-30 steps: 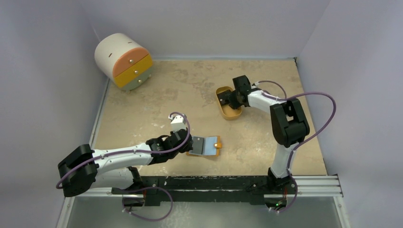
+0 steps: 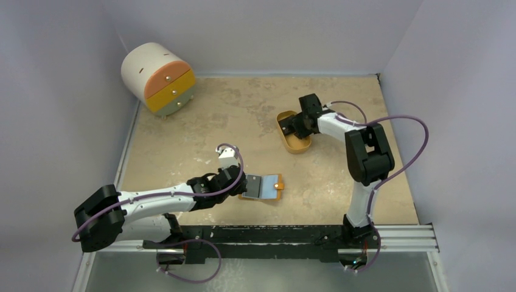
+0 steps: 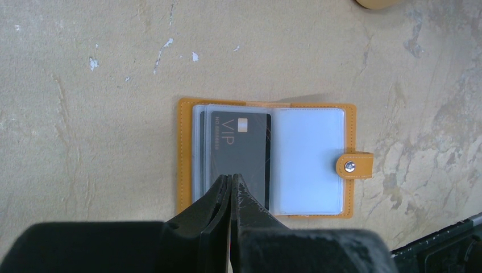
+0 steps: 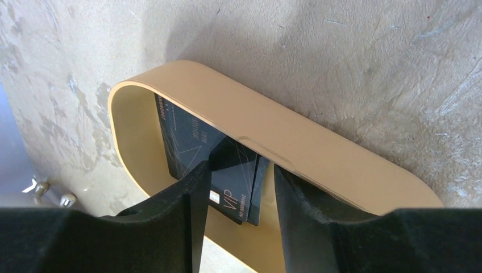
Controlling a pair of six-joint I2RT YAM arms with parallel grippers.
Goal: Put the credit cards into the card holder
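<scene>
The tan card holder lies spread flat on the table, its clear sleeves facing up. One sleeve on its left half has a dark VIP card in it; the right sleeve shows pale with no card. Over the holder's left part, my left gripper is shut with nothing seen between its fingers. Dark credit cards lie stacked and slightly fanned in an oval tan box. My right gripper is open at the box, its fingertips reaching over the cards, none held.
A barrel-shaped cabinet with coloured drawers stands at the back left. The box walls rise around the cards. Bare table lies between the box, the cabinet and the holder.
The right arm has shifted only slightly at the box, its gripper now a little farther toward the back. My left arm and the card holder have stayed still.
</scene>
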